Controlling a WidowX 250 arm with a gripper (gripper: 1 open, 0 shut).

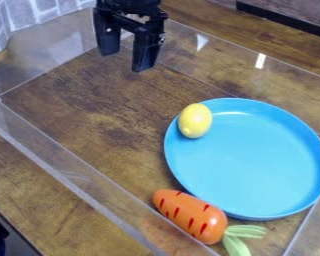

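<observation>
My black gripper hangs at the top of the camera view, over the back of the wooden surface, open and with nothing visible between its fingers. A yellow egg-shaped object rests on the upper left part of a blue plate on the right. An orange toy carrot with red stripes and pale green leaves lies at the bottom, outside the plate and just below its left side.
Clear plastic walls edge the wooden surface along the left and front. The middle left of the surface is bare. A dark shape sits in the lower left corner.
</observation>
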